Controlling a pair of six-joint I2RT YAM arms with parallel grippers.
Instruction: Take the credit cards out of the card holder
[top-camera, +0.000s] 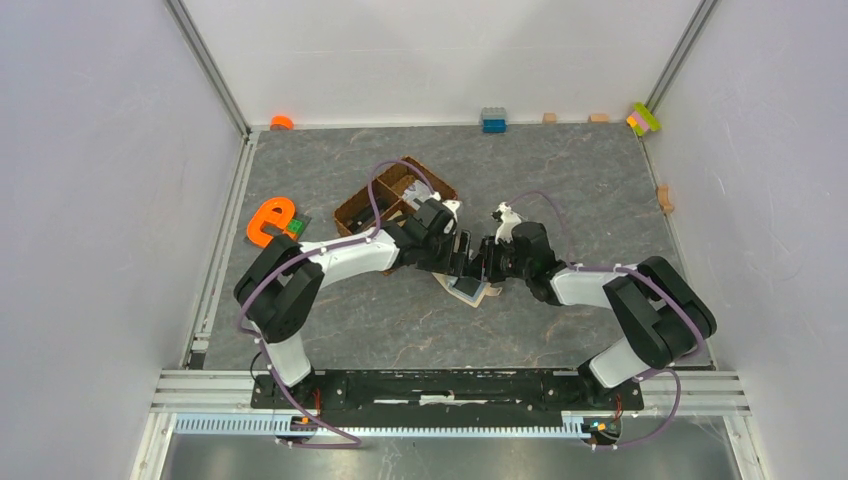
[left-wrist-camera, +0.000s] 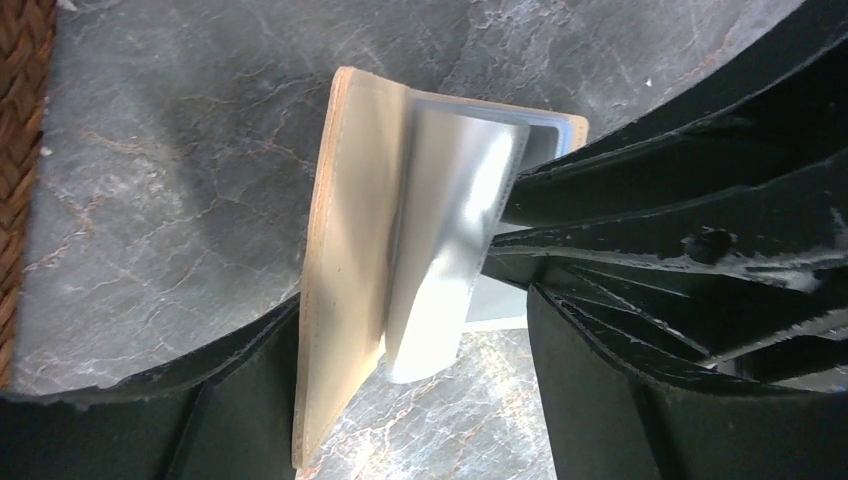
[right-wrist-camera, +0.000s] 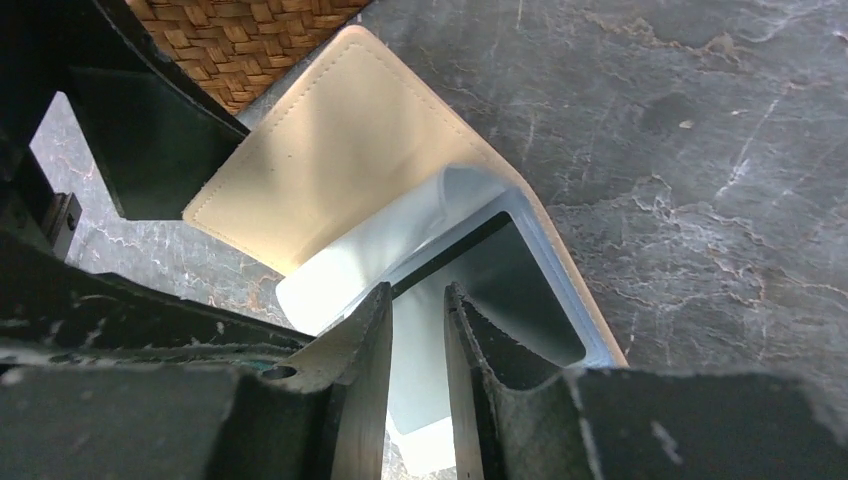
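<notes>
The tan card holder lies open on the table, its clear sleeves and a dark card showing in the right wrist view. In the left wrist view, the holder's cover and a raised clear sleeve stand between the spread fingers of my open left gripper. My right gripper is over the card side, its fingertips a narrow gap apart. Pale card or sleeve surface shows through that gap; whether they pinch anything is unclear. From above, both grippers partly cover the holder.
A divided woven basket stands just behind and left of the holder, close to the left arm. An orange object lies at the left. Toy blocks line the back edge. Table space in front and at the right is free.
</notes>
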